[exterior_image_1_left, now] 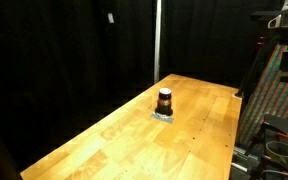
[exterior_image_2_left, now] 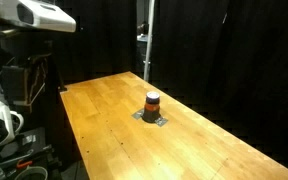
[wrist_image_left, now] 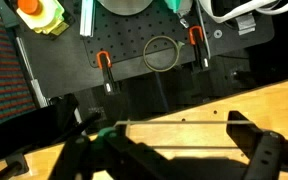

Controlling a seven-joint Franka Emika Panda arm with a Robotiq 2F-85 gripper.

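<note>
A dark cylindrical jar with a pale top [exterior_image_1_left: 165, 97] stands upright near the middle of the wooden table [exterior_image_1_left: 124, 140]. Exterior view 2 shows the same jar [exterior_image_2_left: 152, 101] with a reddish band round it. Under its base lies a flat silvery piece [exterior_image_1_left: 162, 117]. In the wrist view, my gripper is open, its black fingers [wrist_image_left: 256, 142] wide apart with wood visible between them. The arm is off the table's end, at the right edge of exterior view 1 and the left of exterior view 2, well away from the jar.
Below the wrist camera lies a dark perforated board [wrist_image_left: 129, 52] bearing two orange-and-black clamps [wrist_image_left: 106, 68], a looped cable [wrist_image_left: 162, 53] and an orange-topped bottle [wrist_image_left: 36, 12]. Black curtains [exterior_image_1_left: 64, 75] hang behind the table. Most of the tabletop around the jar is bare.
</note>
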